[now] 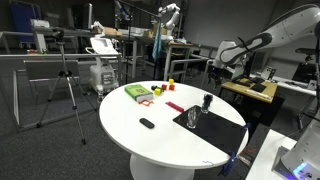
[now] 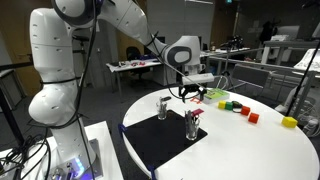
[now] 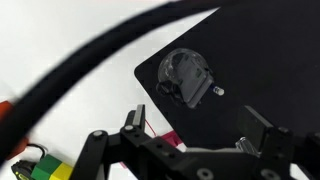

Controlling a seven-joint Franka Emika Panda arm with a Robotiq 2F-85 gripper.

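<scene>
My gripper is open high above the round white table, its two dark fingers spread wide at the bottom of the wrist view. Nothing is between them. On the black mat (image 3: 245, 60) lies a clear container (image 3: 186, 77) with dark and pale items in it, seen from above and ahead of the fingers. Two holders stand on the mat in the second exterior view: a clear one with pens (image 2: 192, 124) and a smaller one (image 2: 162, 108). In the first exterior view they show as a clear holder (image 1: 192, 118) and a darker one (image 1: 207, 102).
A green box (image 1: 138, 92), colored blocks (image 1: 171, 84) and a red item (image 1: 175, 106) are at the table's far side. A black object (image 1: 147, 123) lies alone on the left. The white tabletop (image 1: 125, 110) around it is bare. Lab furniture stands behind the table.
</scene>
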